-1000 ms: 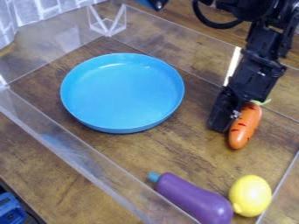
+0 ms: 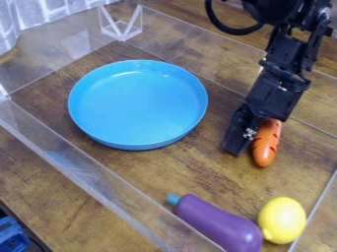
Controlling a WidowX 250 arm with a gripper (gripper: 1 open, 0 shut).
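Note:
The black gripper [image 2: 245, 132] is low over the wooden surface at the right, its tip beside an orange carrot [image 2: 266, 148]. The carrot lies just right of the fingers, partly behind them at its upper end; whether they touch it I cannot tell. The fingers are dark and hard to make out, and I see nothing clearly held between them.
A blue plate [image 2: 138, 98] lies to the left. A purple eggplant [image 2: 218, 221] and a yellow lemon [image 2: 282, 219] lie at the front right. Clear plastic walls border the work area. The surface between plate and eggplant is clear.
The gripper has shifted slightly, and the carrot has moved a little left, with less of its upper end showing.

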